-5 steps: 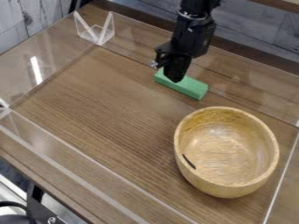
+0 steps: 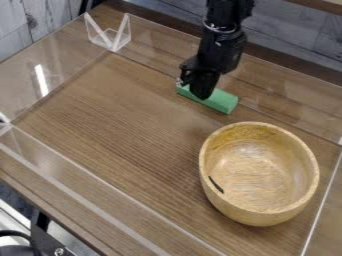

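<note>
A green rectangular block (image 2: 218, 101) lies on the wooden table at the upper middle, its left part partly hidden by my black gripper (image 2: 201, 82), which hangs just over it. The gripper looks shut, and whether anything is between its fingers cannot be made out.
A large beige round bowl (image 2: 271, 170) fills the lower right. A clear plastic object (image 2: 107, 30) sits at the back left. The left and middle of the wooden table (image 2: 107, 150) are bare. A wooden back wall edges the top.
My gripper has shifted slightly right and down over the green block. The block looks unmoved.
</note>
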